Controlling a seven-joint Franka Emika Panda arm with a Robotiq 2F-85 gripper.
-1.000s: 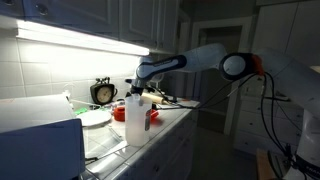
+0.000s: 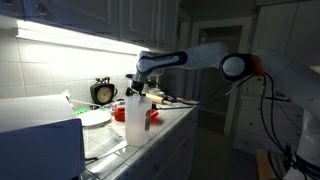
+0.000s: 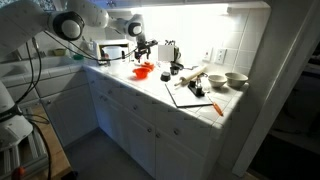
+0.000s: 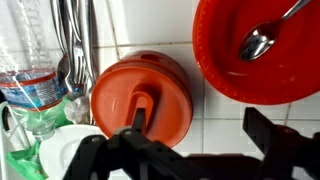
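Observation:
In the wrist view an orange-red lid with a raised handle lies below my gripper. The gripper is open, its two dark fingers wide apart, with nothing between them. One finger overlaps the lid's lower edge in that view; whether it touches cannot be told. Right of the lid is a red bowl with a metal spoon inside. From the side, the gripper is partly hidden behind a white container, over the red items on the counter.
Left of the lid are a clear bottle, metal cutlery and a white plate. Farther along the counter are a light board, a rolling pin and several bowls. A black clock stands by the wall.
The arm and gripper have shifted only slightly over the counter. Nothing on the counter has visibly moved.

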